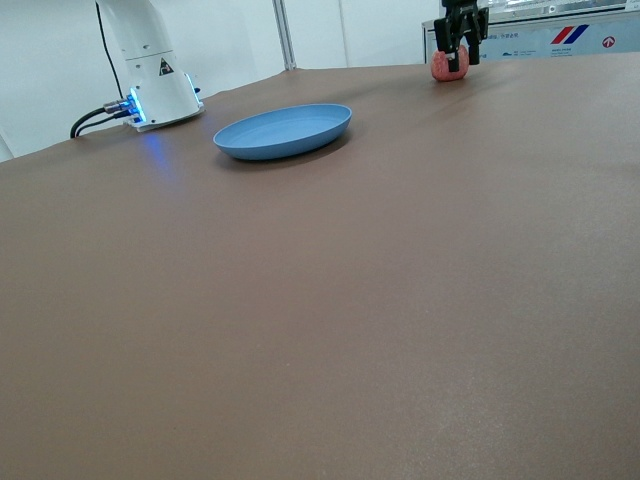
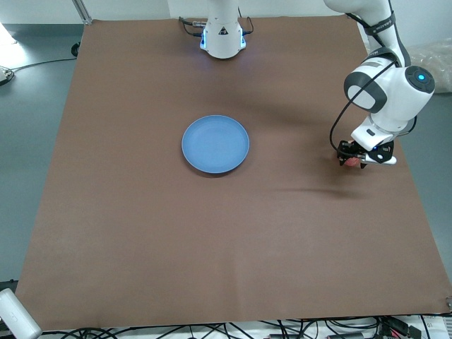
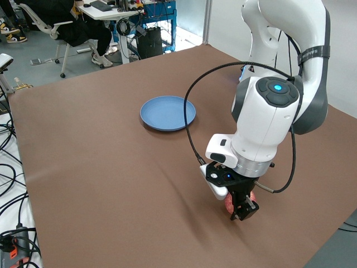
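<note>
At the right of the table in the left view, the arm's black gripper (image 2: 360, 157) is down at a pink-red round object (image 2: 350, 162), largely hidden behind it. In the top view the gripper (image 1: 461, 55) is over the same pink object (image 1: 442, 70), its fingers around it; whether they are shut on it I cannot tell. In the right view the gripper (image 3: 240, 205) covers much of the object (image 3: 228, 204). A blue plate (image 2: 215, 144) lies empty near the middle of the table, to the gripper's left, also seen in the right view.
The brown tabletop (image 2: 226, 254) is otherwise clear. The arm's white base (image 2: 222, 39) with cables stands at the back edge. Cables and equipment run along the front edge, outside the brown surface.
</note>
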